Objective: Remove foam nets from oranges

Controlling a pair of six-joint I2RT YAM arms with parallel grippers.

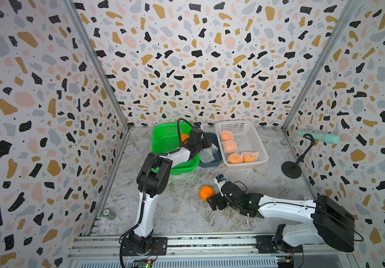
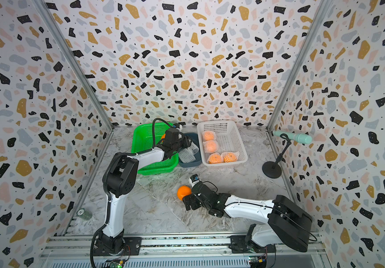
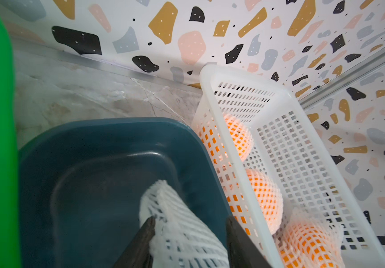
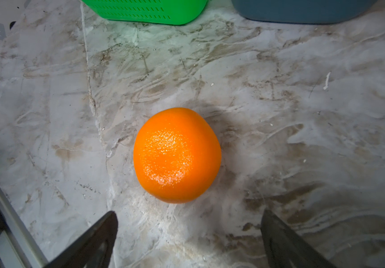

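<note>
An unwrapped orange rests on the marble table, just in front of my right gripper, which is open and empty. My left gripper hovers over the dark blue bin; a white foam net is at its part-open fingers, and I cannot tell whether it is still pinched. Netted oranges lie in the white basket. The green basket holds an orange, mostly hidden behind the left arm in the top left view.
A black stand with a mint cylinder is at the right. A small can sits at the front left. The table between the baskets and the front rail is mostly clear around the loose orange.
</note>
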